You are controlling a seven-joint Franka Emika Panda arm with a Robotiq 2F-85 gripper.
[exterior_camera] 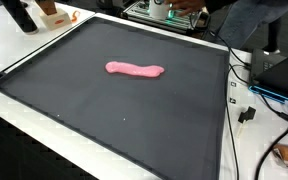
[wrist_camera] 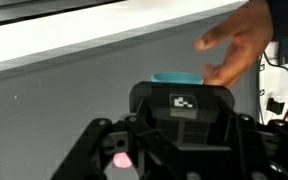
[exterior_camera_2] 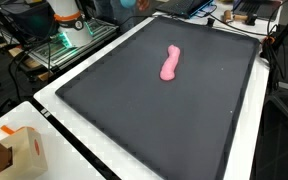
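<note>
My gripper fills the lower middle of the wrist view, shut on a teal object (wrist_camera: 177, 78) that shows just past the fingers. Most of that object is hidden by the gripper, so its shape cannot be told. A person's hand (wrist_camera: 239, 50) is close beside it, fingers spread. On the dark grey mat (exterior_camera: 104, 110) lies a long pink piece (exterior_camera: 134, 69), slightly curved with rounded ends. The same pink piece (exterior_camera_2: 170, 62) appears in exterior view 2, well apart from anything else, and a bit of it shows below my gripper in the wrist view.
Around the mat runs a white table edge (exterior_camera_2: 89, 142). Black cables (exterior_camera: 249, 75) hang along the right side in exterior view 1. Most of the mat is bare.
</note>
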